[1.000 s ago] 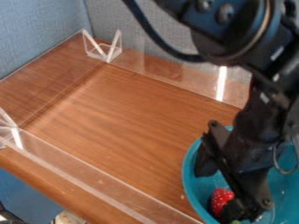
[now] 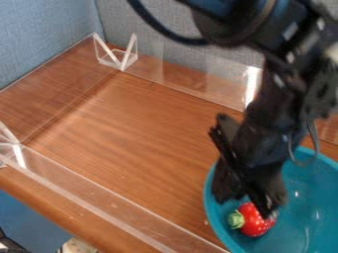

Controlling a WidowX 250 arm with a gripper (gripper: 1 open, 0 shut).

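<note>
The black gripper [image 2: 244,193] is above the blue bowl [image 2: 305,222] at the lower right, tilted downward and slightly blurred. It appears shut, with nothing visible between its fingers. A red strawberry-like object [image 2: 252,218] with a green part lies in the bowl just below the fingertips. Part of the bowl is hidden behind the arm.
The wooden table [image 2: 119,128] is bare across the left and middle. Clear plastic walls edge it at front and back, with white corner brackets at upper left and far left. A grey padded wall stands behind.
The gripper has risen from deep in the bowl and moved slightly up, leaving the red object more visible in the bowl.
</note>
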